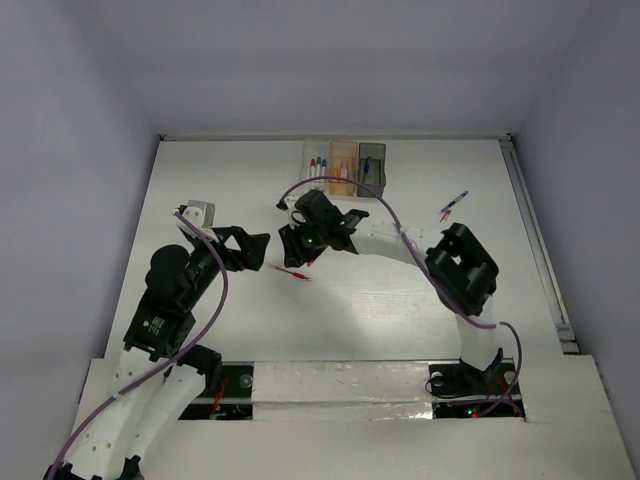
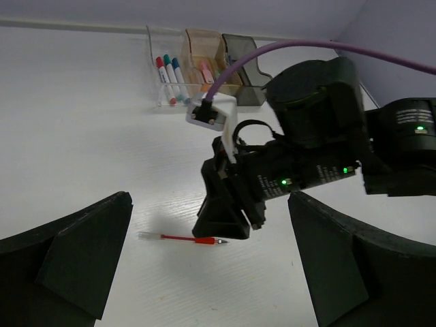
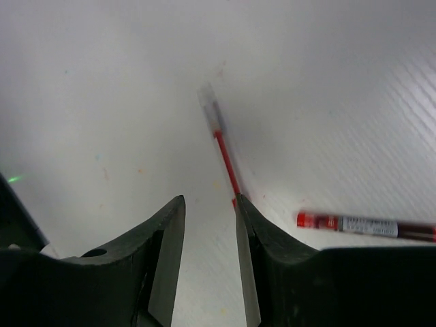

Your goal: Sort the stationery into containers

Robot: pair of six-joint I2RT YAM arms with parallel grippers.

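A clear red pen [image 1: 293,273] lies on the table, seen whole in the left wrist view and partly behind a fingertip in the right wrist view. Beside it is a dark pen with red ends [image 3: 371,226], mostly hidden in the top view by my right gripper [image 1: 295,250]. That gripper hovers above them, partly open, its fingertips apart with nothing held. My left gripper [image 1: 262,250] stands wide open and empty to the left. At the back are three joined containers: clear [image 2: 158,44], orange [image 2: 204,41] and dark grey [image 2: 240,46].
Markers [image 2: 176,73] stand in the clear container. Orange and pink items lie in the orange one, and a blue item [image 1: 367,165] in the grey one. A blue pen [image 1: 456,201] and a small red pen [image 1: 446,215] lie far right. The two grippers are close together.
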